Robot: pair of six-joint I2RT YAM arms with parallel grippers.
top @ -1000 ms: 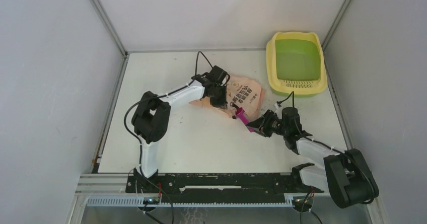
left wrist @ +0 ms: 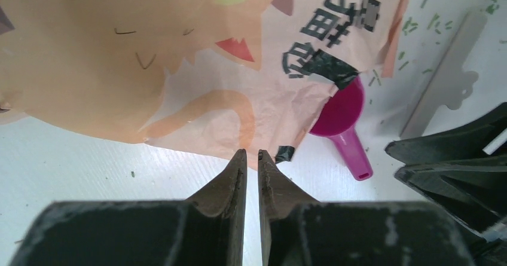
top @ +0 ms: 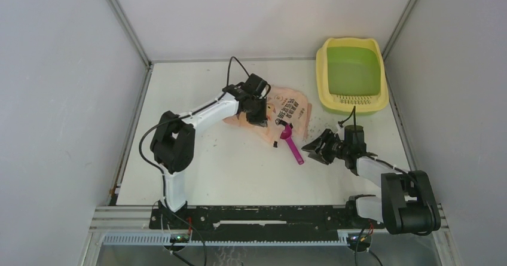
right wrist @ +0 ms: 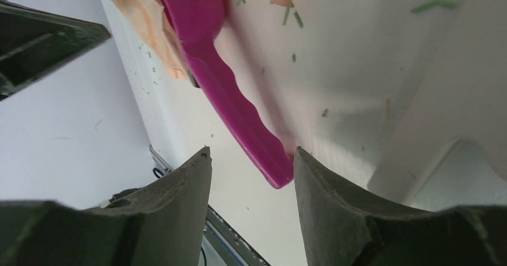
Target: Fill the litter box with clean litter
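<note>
A pink litter bag printed with a cat lies flat mid-table, a magenta scoop at its front-right corner, its bowl partly tucked at the bag's edge. My left gripper hangs over the bag, fingertips close together, nothing visible between them. My right gripper is open just past the scoop's handle, which lies between and beyond the fingertips; whether it touches is unclear. The yellow-green litter box sits at the back right, its green inside looking empty.
Green pellets are scattered right of the bag. The left and front of the table are clear. Walls border the table at the back and sides.
My right gripper has drawn back rightward from the scoop, uncovering its handle. My left arm has shifted slightly back and left. The scoop lies a little further toward the front.
</note>
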